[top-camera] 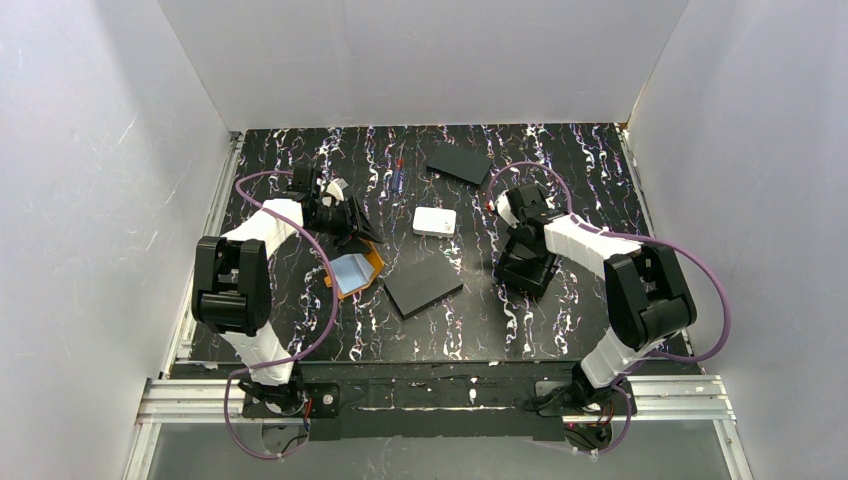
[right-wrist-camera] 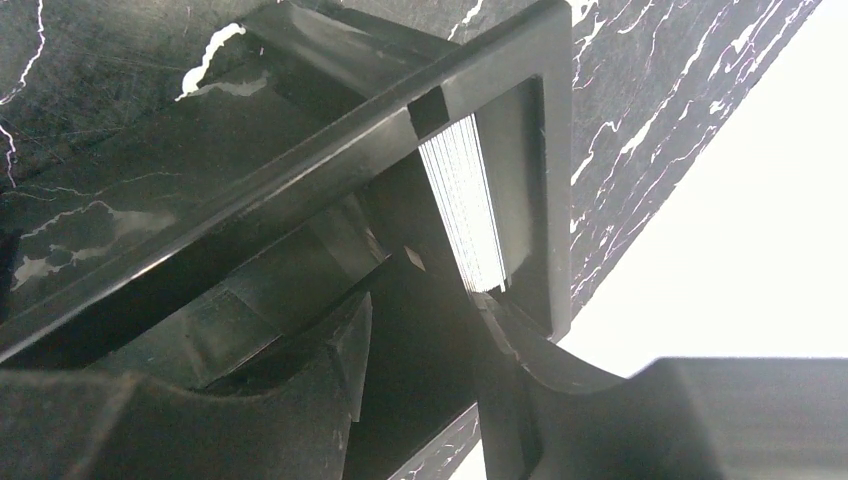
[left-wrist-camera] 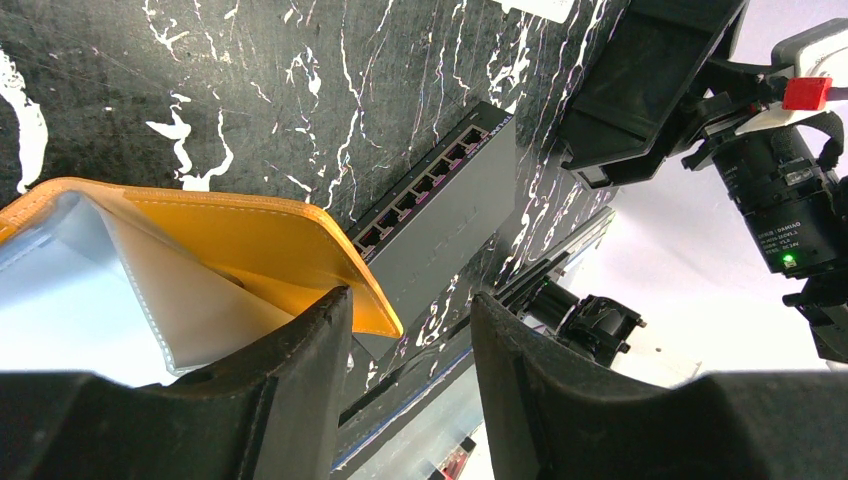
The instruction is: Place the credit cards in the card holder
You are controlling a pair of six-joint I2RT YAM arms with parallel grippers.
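The orange card holder lies spread on the left of the table, its pale blue and white inside facing up. Above its edge, my left gripper is open; one raised orange flap reaches into the gap, clear of the right finger. A stack of white cards, seen edge-on, stands in a slot of the black box. At that box my right gripper is open, one fingertip close to the stack's lower end. Contact with the cards cannot be made out.
A dark flat case lies between the arms. Behind it are a small white box, another dark flat piece and a thin blue pen-like item. Bare table shows between the dark case and the black box.
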